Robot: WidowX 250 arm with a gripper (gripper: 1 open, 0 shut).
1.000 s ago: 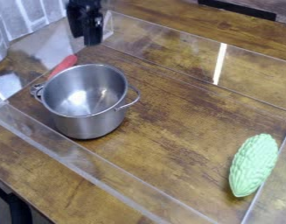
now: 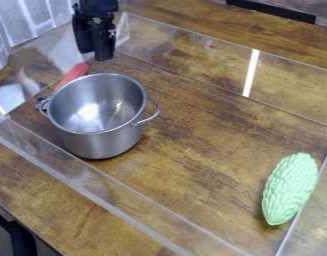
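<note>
The black gripper (image 2: 98,45) hangs at the upper left, above and behind a steel pot (image 2: 96,115) with two handles, pointing down; whether its fingers are open or shut is unclear. A red elongated object (image 2: 72,76) lies behind the pot's left side, partly hidden by it. A pale green bumpy corn-like or gourd-like object (image 2: 290,188) lies at the lower right of the wooden table (image 2: 193,150).
Clear plastic or glass-like strips run along the table's edges and across its back. A silvery sheet (image 2: 19,40) covers the back left. The middle of the tabletop is free, with a white tape strip (image 2: 251,72) at the back.
The gripper has shifted slightly down compared with a second ago. The pot, red object and green object have not moved.
</note>
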